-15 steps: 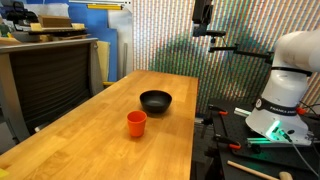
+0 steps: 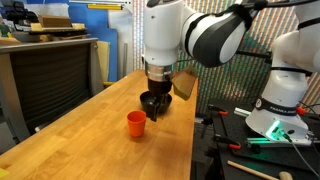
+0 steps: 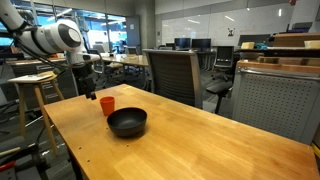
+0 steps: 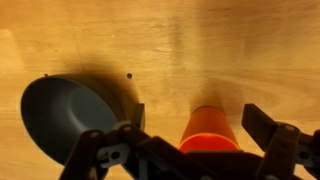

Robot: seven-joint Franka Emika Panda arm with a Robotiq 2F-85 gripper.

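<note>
An orange-red cup (image 2: 136,125) stands on the wooden table, with a black bowl (image 3: 126,124) beside it. My gripper is open, its two fingers wide apart. Looking down in the wrist view, the cup (image 4: 208,130) shows between and below the fingers, its lower part cut off by the gripper body. To the left of the fingers lies the bowl (image 4: 62,118). Exterior view 1 has the gripper hanging over the table near the cup and partly covering the bowl. Nothing is held.
The wooden table (image 3: 220,138) is clear over its long stretch away from the arm. An office chair (image 3: 178,84) stands against its far side. Tools with wooden handles (image 2: 250,171) lie on the dark surface by the arm's base.
The arm has come down from high above the table towards the cup and bowl. Both objects have stayed where they were.
</note>
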